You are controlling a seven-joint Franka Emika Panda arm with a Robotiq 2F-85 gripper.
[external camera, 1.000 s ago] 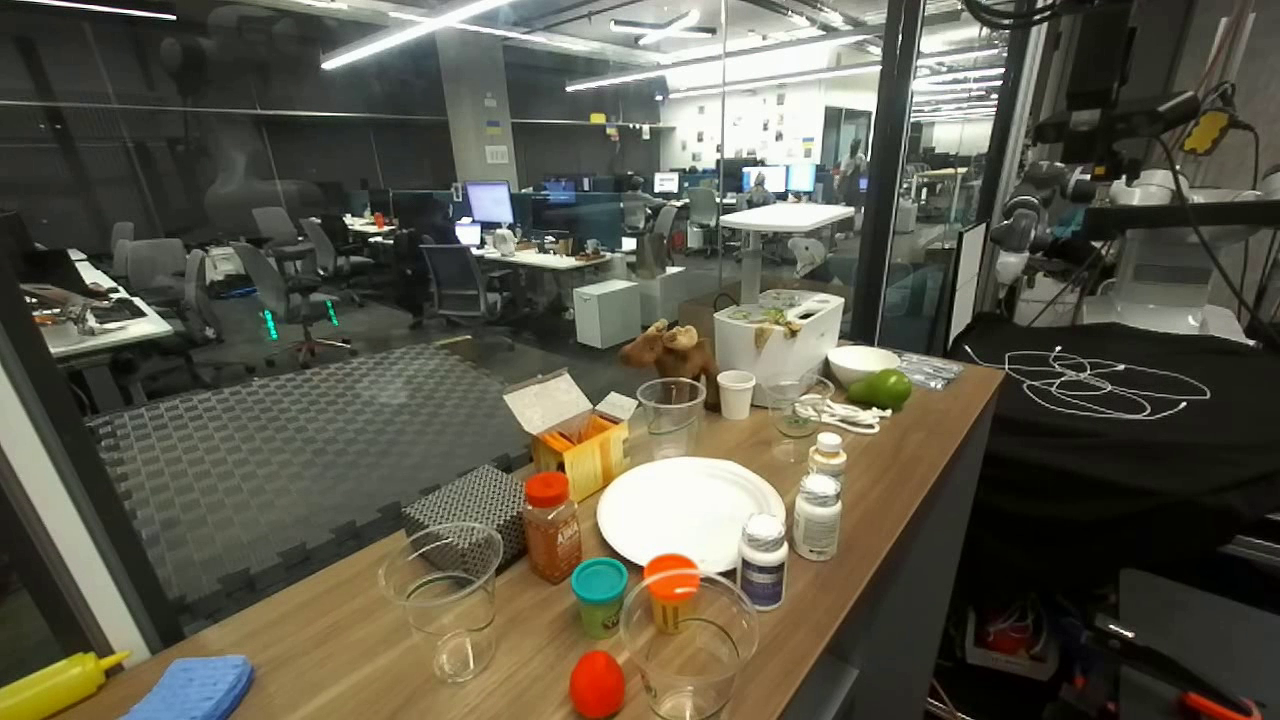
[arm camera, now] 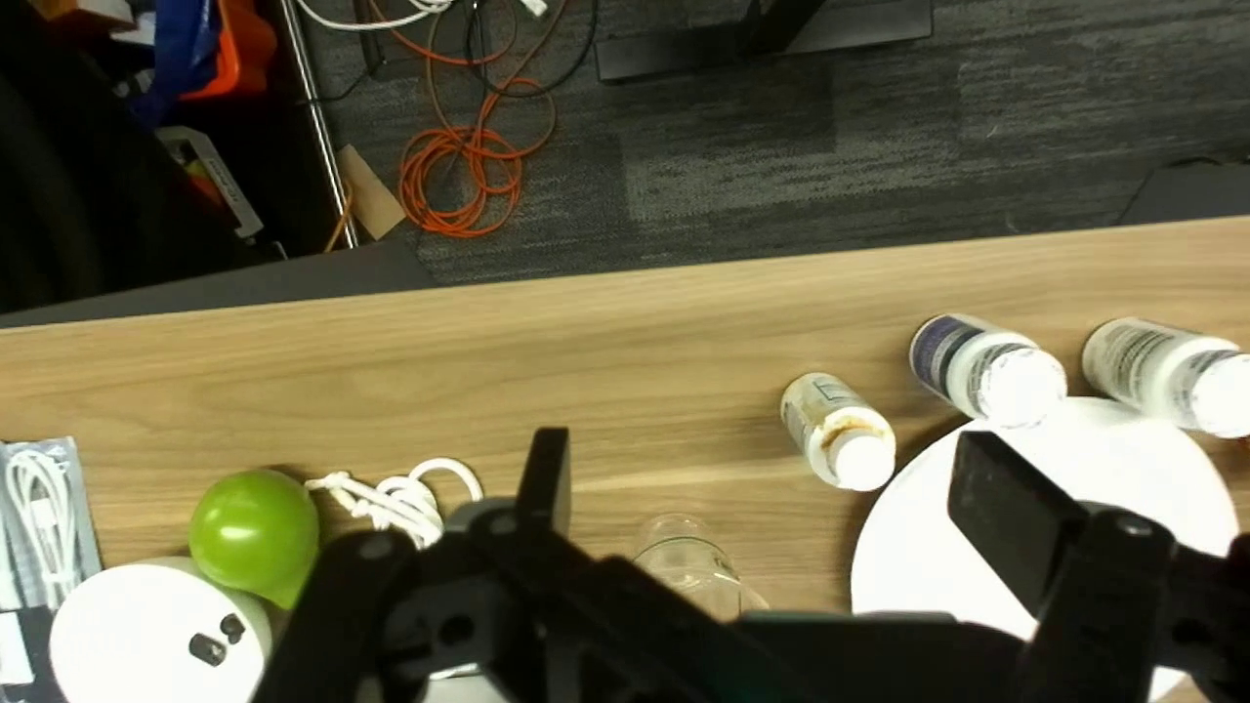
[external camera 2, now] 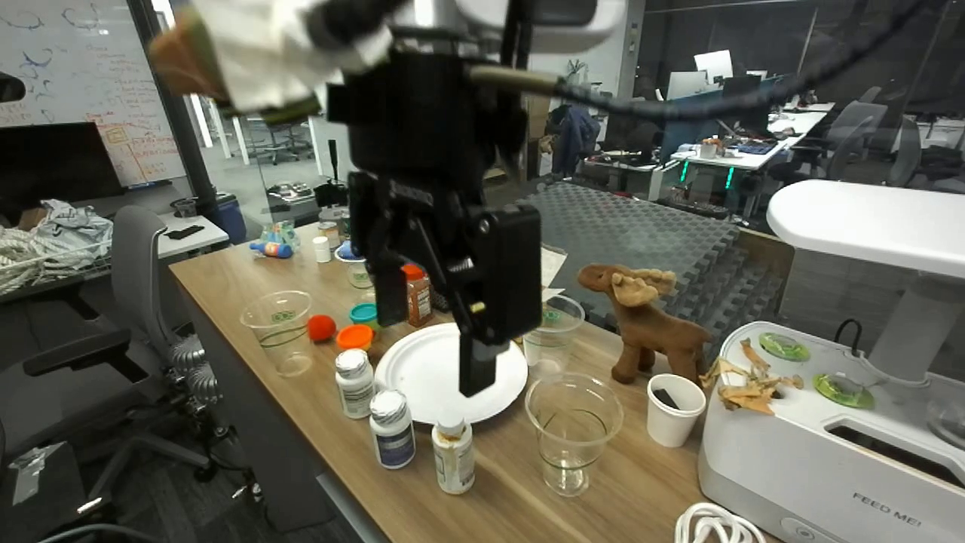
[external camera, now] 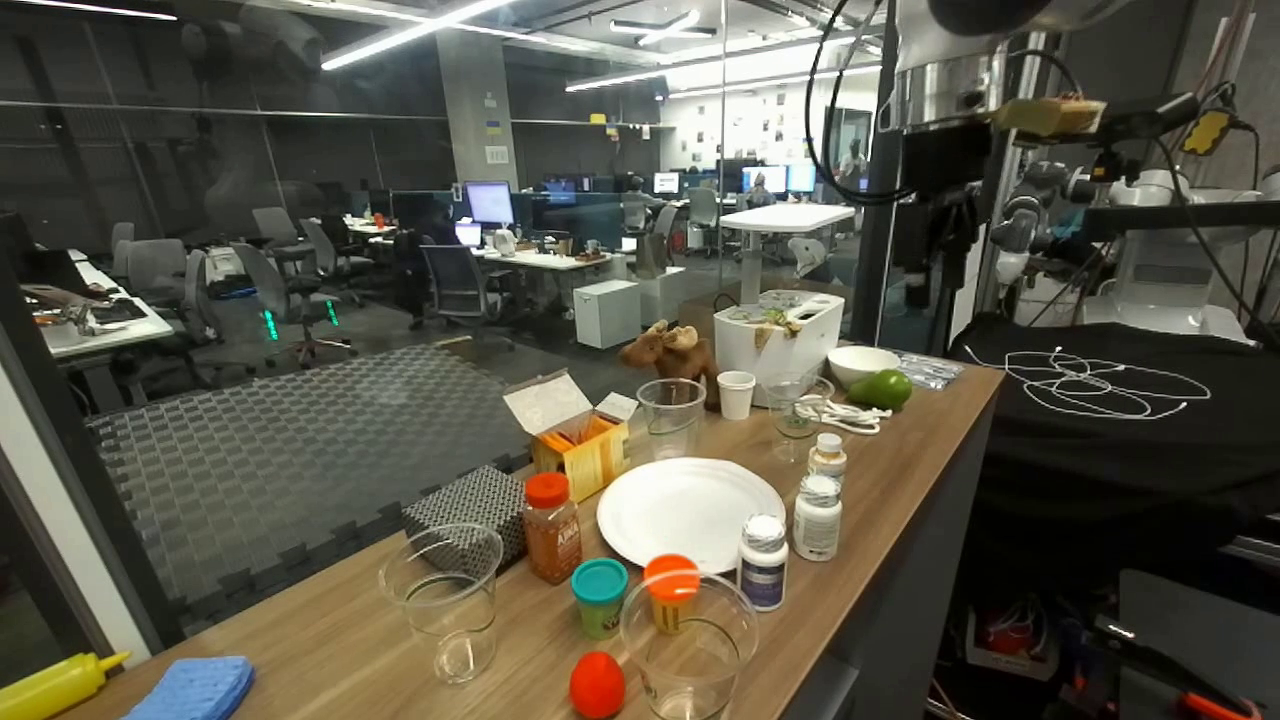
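Observation:
High over the wooden counter hangs my gripper, open, with nothing held between its fingers. In the wrist view, a small white bottle point(arm camera: 840, 430) stands on the wood below the gap, two more white bottles point(arm camera: 987, 369) are at the right, and part of a white plate point(arm camera: 914, 551) is hidden by the right finger. A clear cup point(arm camera: 691, 560) is partly covered by the gripper body. The plate point(external camera: 692, 504) shows fully in exterior view 1. Beyond it stand a brown toy moose point(external camera: 672, 354) and a white paper cup point(external camera: 737, 392).
An orange-lidded jar point(external camera: 552, 528), an open tea box point(external camera: 576, 450) and tubs crowd the counter's near half. By the white planter point(external camera: 780, 342) sit a green fruit point(external camera: 882, 390) and white cable point(external camera: 846, 415). A bare wood strip runs along the counter's edge.
In exterior view 1, the arm and gripper have come down into the upper right, above the counter's far end. Objects on the counter look unmoved.

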